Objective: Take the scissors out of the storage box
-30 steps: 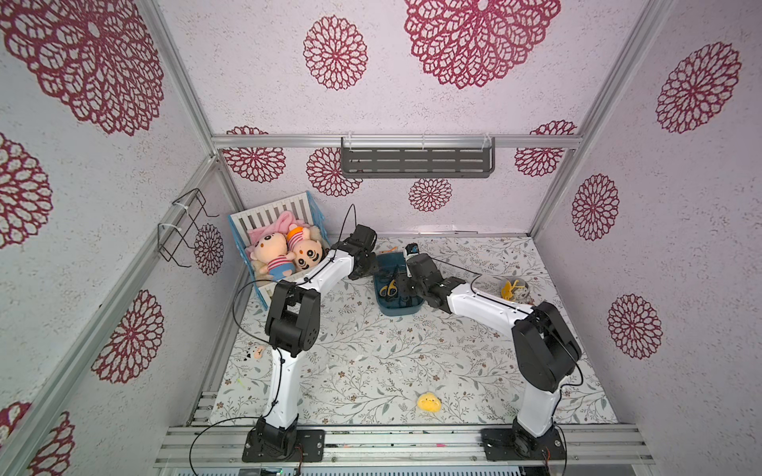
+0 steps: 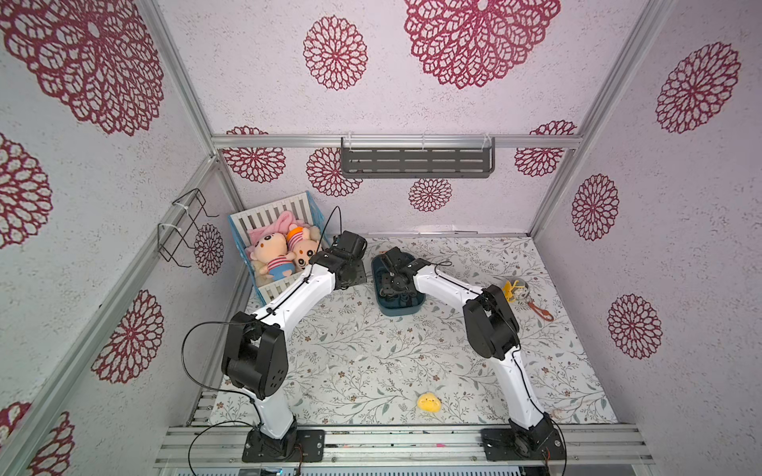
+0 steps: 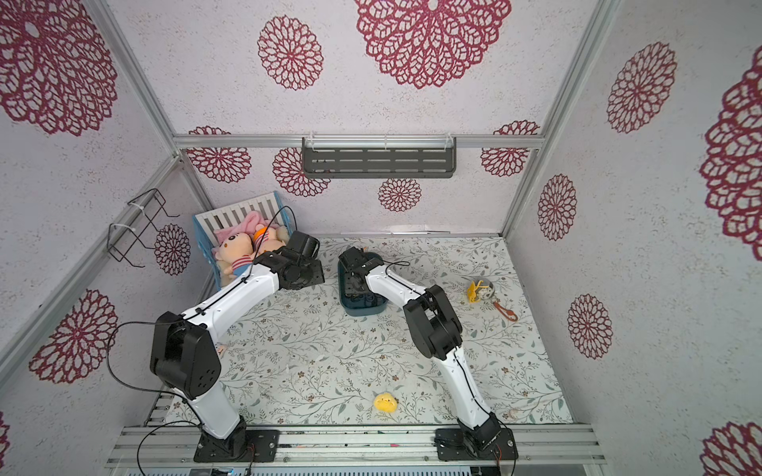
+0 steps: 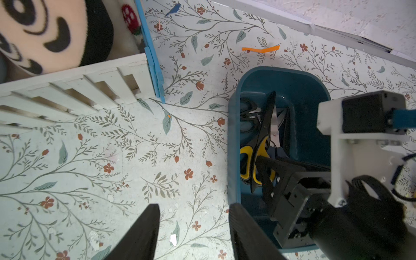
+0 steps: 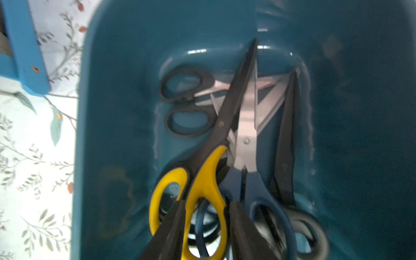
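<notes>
The teal storage box [image 4: 234, 130] holds several scissors: yellow-black scissors [image 5: 203, 186], blue-handled scissors [image 5: 264, 199], smaller black-handled scissors [image 5: 190, 112] and others partly hidden. My right gripper is down inside the box at the yellow handles, fingers apart, one either side of a yellow loop; contact is unclear. My left gripper hangs open left of the box, over bare mat, with nothing between its fingers.
A blue-and-white crib [image 2: 266, 289] with plush dolls stands at the back left. A yellow toy [image 2: 428, 402] lies at the front; a brush [image 2: 541, 312] and small items lie right. Apart from the yellow toy, the front mat is clear.
Over the last second my right arm has moved leftward, further over the box, and my left arm has pulled slightly back and left from it.
</notes>
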